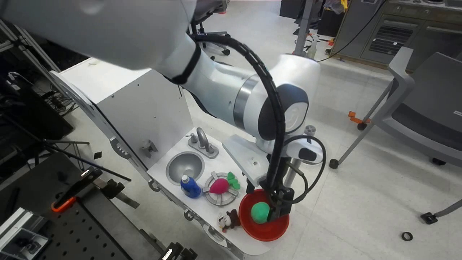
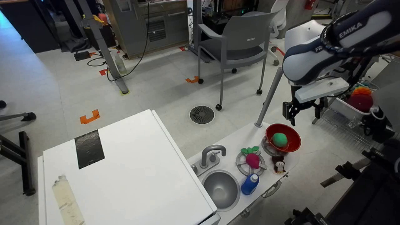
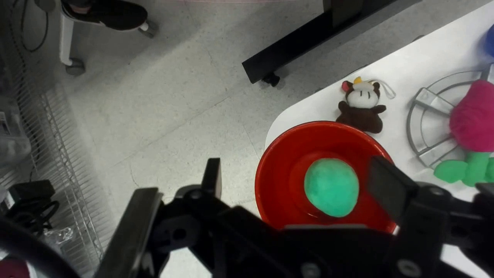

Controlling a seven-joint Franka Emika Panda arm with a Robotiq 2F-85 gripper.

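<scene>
In the wrist view a red bowl holds a round green plush ball. My gripper is above the bowl's far right side, fingers spread wide with nothing between them. One fingertip shows over the floor left of the bowl, the other overlaps the bowl's right side. A brown and white plush toy lies beside the bowl. On the ring-shaped burner rests a pink plush with green leaves. A blue bottle stands between that burner and the sink.
The grey faucet rises behind the sink, next to a tall white cabinet. A grey post stands at the counter's back edge, close to the bowl. Open floor lies beyond the counter's end.
</scene>
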